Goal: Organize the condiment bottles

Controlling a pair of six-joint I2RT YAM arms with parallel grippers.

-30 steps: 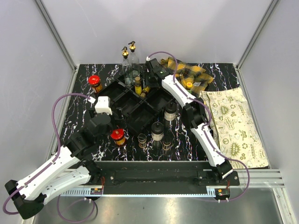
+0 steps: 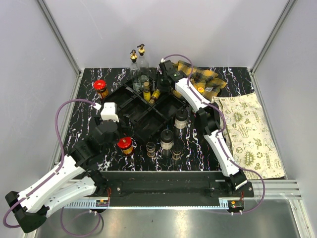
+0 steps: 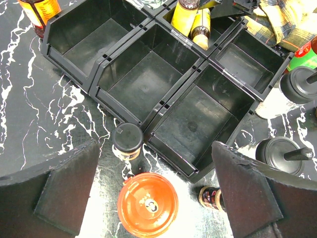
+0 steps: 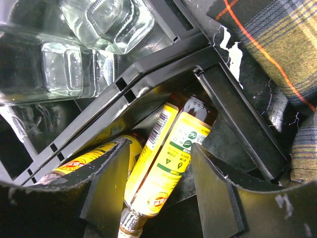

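A black divided organizer stands mid-table. In its back compartment two yellow-labelled bottles sit: one looks upright, the other lies tilted. My right gripper is open above that compartment, with the tilted bottle between its spread fingers; whether they touch it I cannot tell. The other yellow bottle lies left of the fingers. Two clear glass pump bottles stand in the compartment beside. My left gripper hangs open over the front-left side, above a small black-lidded jar and a red-lidded jar.
Several organizer compartments are empty, such as the front one. Dark-lidded jars stand at its front right, another red-topped jar at back left. A plaid cloth lies behind right; a patterned cream mat covers the right.
My right gripper has shifted slightly right and back over the last second, leaving more of the tilted bottle visible. The left arm and the jars have stayed still.
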